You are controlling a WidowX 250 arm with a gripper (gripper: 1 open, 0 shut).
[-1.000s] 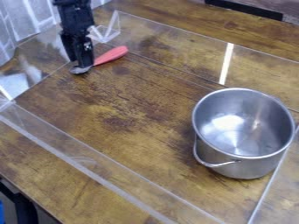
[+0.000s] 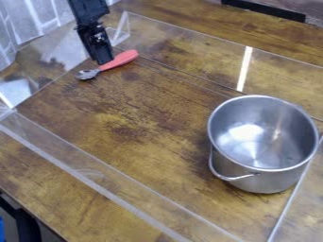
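Observation:
My dark gripper [image 2: 98, 49] is at the upper left, above and just behind a utensil with a pink-red handle [image 2: 119, 60] and a small metal head [image 2: 89, 74], which lies on the wooden table [image 2: 127, 132]. I cannot tell whether the gripper is open or shut. A large steel pot [image 2: 263, 144] stands at the right.
Clear plastic edging runs along the table's left and front. The middle of the table is free, and a pale tape strip [image 2: 245, 68] lies at the back right.
My gripper has risen from over the utensil's metal head, which now shows uncovered. The utensil and pot look unmoved.

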